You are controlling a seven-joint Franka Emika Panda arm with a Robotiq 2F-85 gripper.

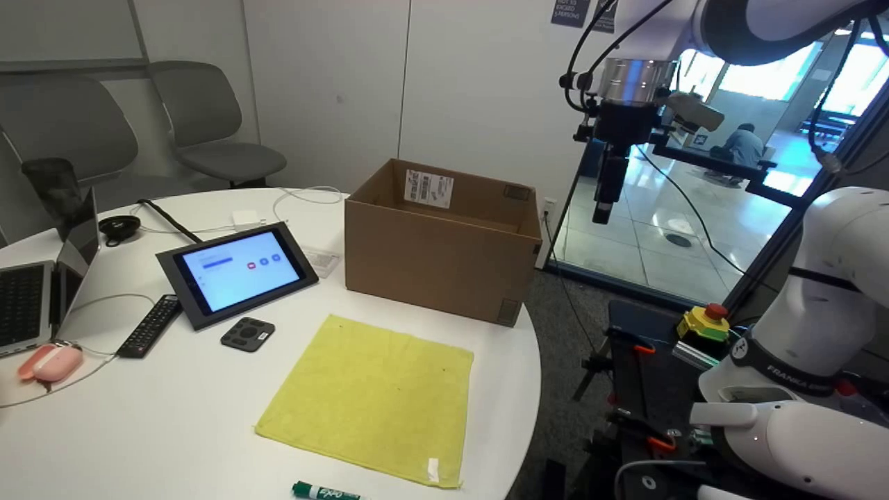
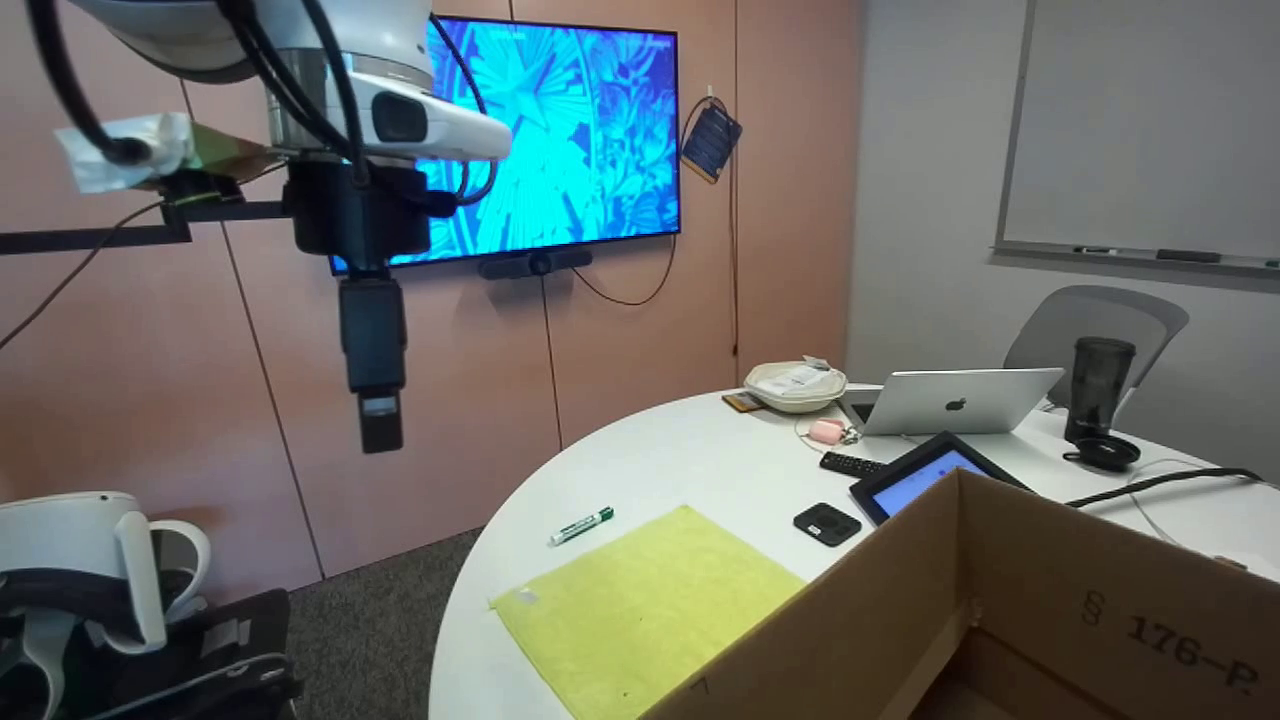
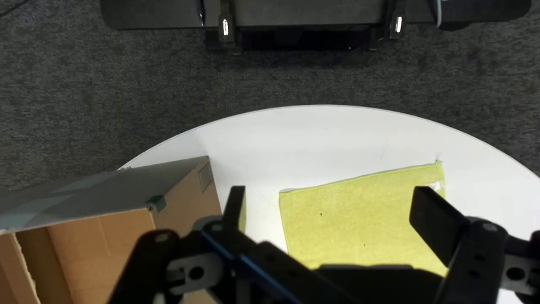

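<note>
A yellow cloth [image 1: 375, 400] lies spread flat on the white round table, with a small white tag at one corner. Beside it stands an open cardboard box [image 1: 437, 262], its inside only partly seen. A green marker [image 2: 582, 526] rests on the table near the cloth's tagged edge. High above and off the table's edge hangs my gripper, pointing down. In the wrist view its fingers [image 3: 438, 223] stand wide apart with nothing held; the cloth [image 3: 354, 223] appears far below, between them.
A tablet [image 1: 242, 267], a black square puck [image 1: 247, 334], a remote [image 1: 150, 325] and a laptop [image 2: 966, 402] occupy the table's other side. The box walls [image 2: 828, 612] rise well above the tabletop. Bare table [image 3: 303, 137] surrounds the cloth's near edge.
</note>
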